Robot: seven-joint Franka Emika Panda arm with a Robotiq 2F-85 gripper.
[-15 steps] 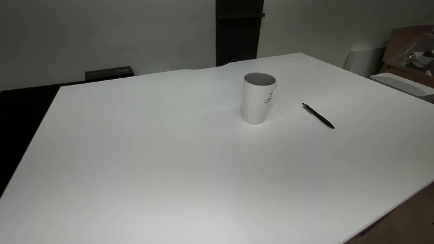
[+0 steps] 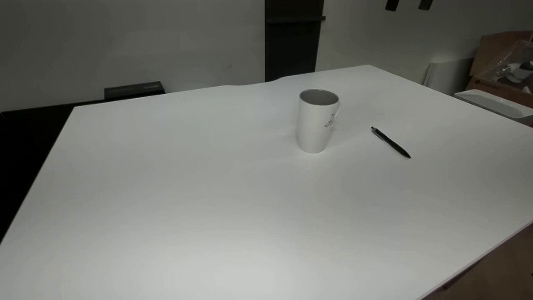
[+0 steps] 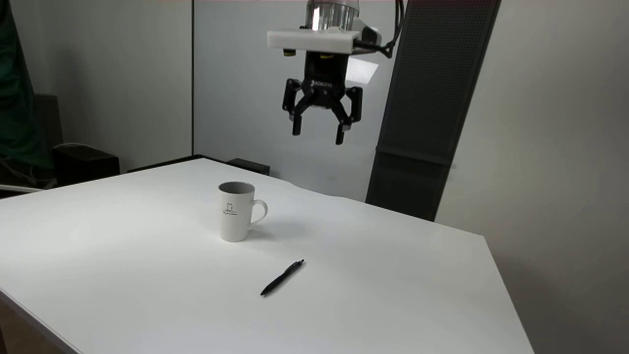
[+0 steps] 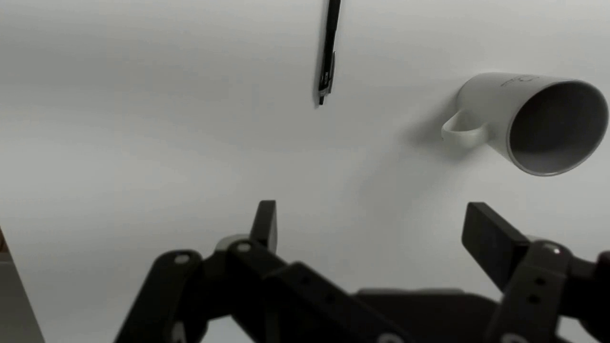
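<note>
A white mug (image 2: 312, 127) with a small dark print stands upright on the white table, grey inside. Its handle (image 3: 260, 213) shows at the right in exterior view 2. Beside it, apart, lies a slim black pen (image 3: 283, 277) with a clip. High above the table, my gripper (image 3: 318, 138) points down, open, with nothing between its fingers. In the wrist view, the mug (image 4: 503, 114) is at the upper right and the pen (image 4: 328, 51) at the top, both beyond the fingertips (image 4: 266, 220). Exterior view 1 shows only the tips of the gripper.
The white table (image 2: 165, 190) is otherwise bare, with wide free room around mug and pen. A black box (image 2: 133, 90) sits just beyond the table's far edge. A dark panel (image 3: 433, 106) stands against the wall behind.
In exterior view 1, mug and pen have stayed where they were. Small black tips have come into view at the top right.
</note>
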